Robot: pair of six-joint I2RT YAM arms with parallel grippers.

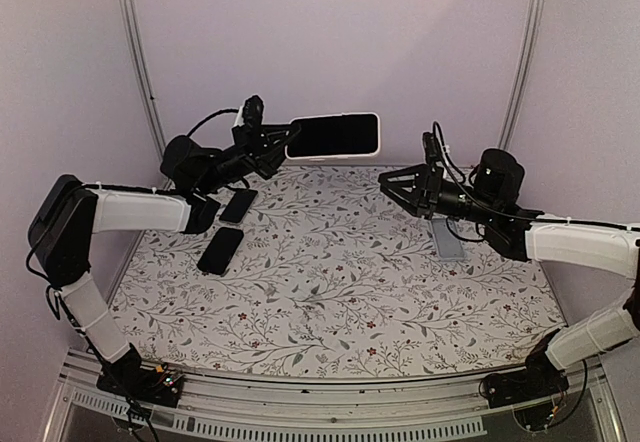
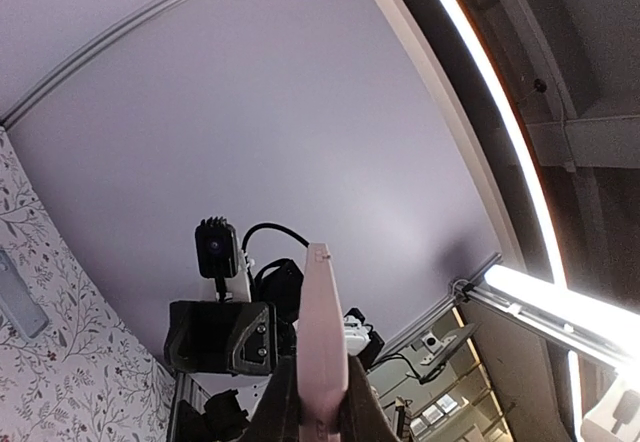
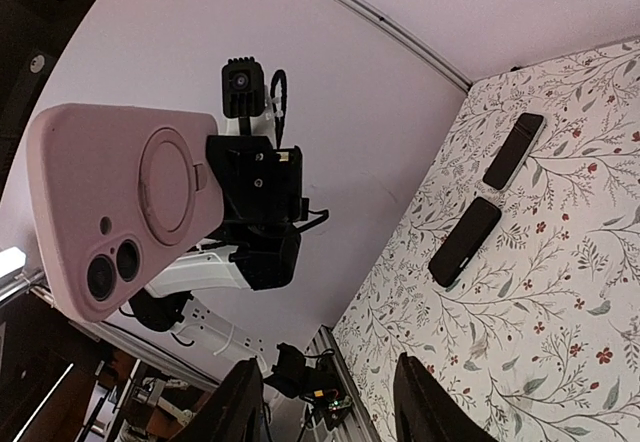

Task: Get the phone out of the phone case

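A phone in a pink case (image 1: pixel 333 134) hangs high over the table, held at its left end by my left gripper (image 1: pixel 285 134), which is shut on it. The right wrist view shows the pink case's back (image 3: pixel 110 202) with its camera holes and ring; the left wrist view shows it edge-on (image 2: pixel 321 342). My right gripper (image 1: pixel 388 184) is apart from the phone, below and to its right; whether anything is between its fingers I cannot tell from these frames.
Two dark phones (image 1: pixel 220 251) lie at the table's left, one behind the other. A grey flat object (image 1: pixel 447 242) lies at the right under the right arm. The table's middle (image 1: pixel 340 282) is clear.
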